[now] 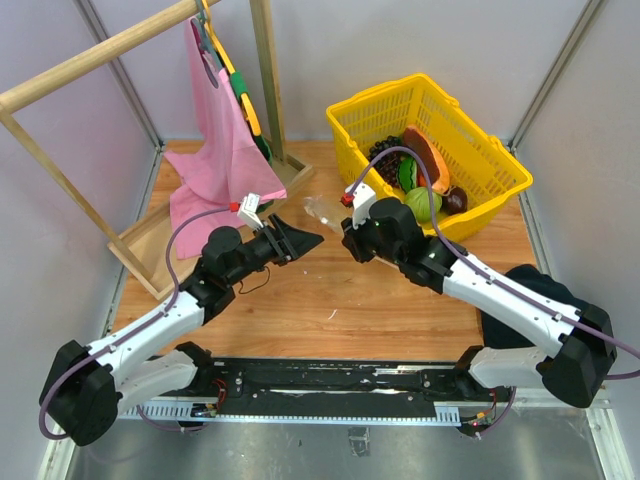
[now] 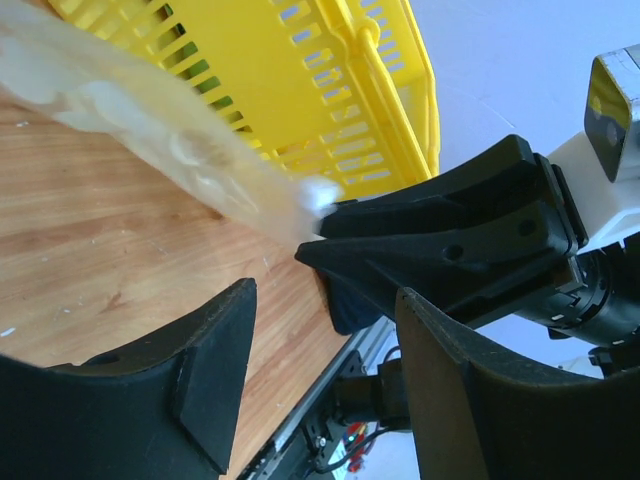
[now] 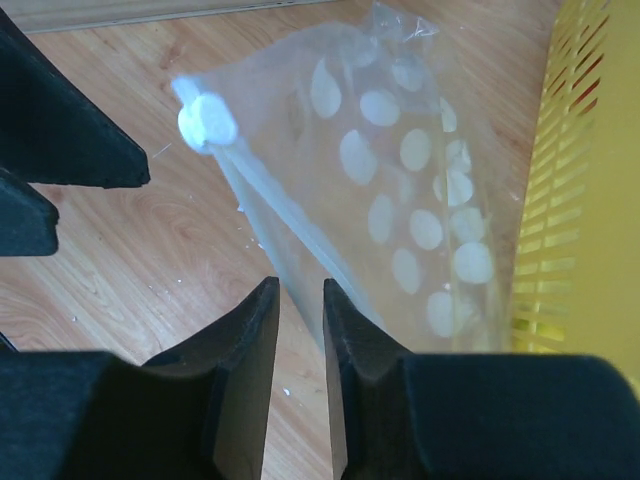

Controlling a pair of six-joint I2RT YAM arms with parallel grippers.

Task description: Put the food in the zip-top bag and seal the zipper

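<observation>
The clear zip top bag with white dots hangs aloft, its long edge running between the fingers of my right gripper, which are close together on it. From the top, most of the bag is hidden by my right gripper and shows edge-on. Facing it at close range, my left gripper is open, nothing between its fingers; the bag lies beyond them in the left wrist view. In the basket are dark grapes, an orange-fleshed fruit, a green round food and a purple one.
The yellow basket stands right behind my right arm. A wooden rack with a pink cloth occupies the left back. A black cloth lies at the right. The front middle of the wooden table is clear.
</observation>
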